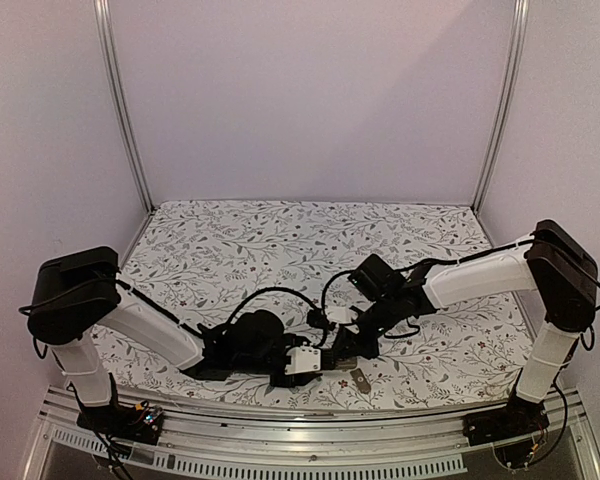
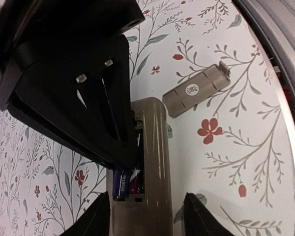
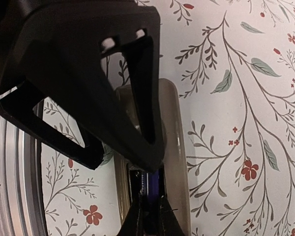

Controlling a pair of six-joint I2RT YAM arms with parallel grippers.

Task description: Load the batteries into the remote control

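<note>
The grey remote (image 2: 157, 147) lies on the floral mat, its battery bay exposed, with blue batteries (image 2: 121, 183) inside. My left gripper is over the remote's lower part, its fingertips apart on either side of it. My right gripper is over the bay, fingertips close together at a blue battery (image 3: 152, 182); whether they grip it is hard to tell. In the left wrist view the right gripper's black body covers the upper left of the remote. The grey battery cover (image 2: 196, 91) lies loose beside the remote.
The metal front rail (image 1: 310, 418) runs along the mat's near edge, close to the remote. The back of the mat (image 1: 310, 230) is clear. Both arms meet at the front middle.
</note>
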